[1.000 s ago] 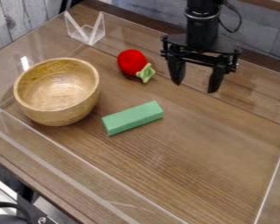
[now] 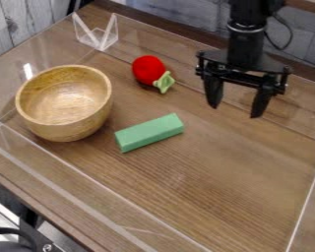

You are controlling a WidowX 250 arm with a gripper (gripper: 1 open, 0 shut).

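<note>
My black gripper point(image 2: 236, 89) hangs at the upper right of the camera view, open, its two fingers spread apart low over the wooden table point(image 2: 226, 177). No object shows between the fingers. A red round object with a green part point(image 2: 150, 69) lies to its left. A green block point(image 2: 149, 132) lies below and left of the gripper, apart from it.
A tan bowl point(image 2: 63, 96) sits at the left. A clear plastic object point(image 2: 97, 31) stands at the upper left corner. The front and right of the table are bare.
The gripper has shifted slightly to the right over the last second, with small changes in its angle. The objects on the table have not visibly moved.
</note>
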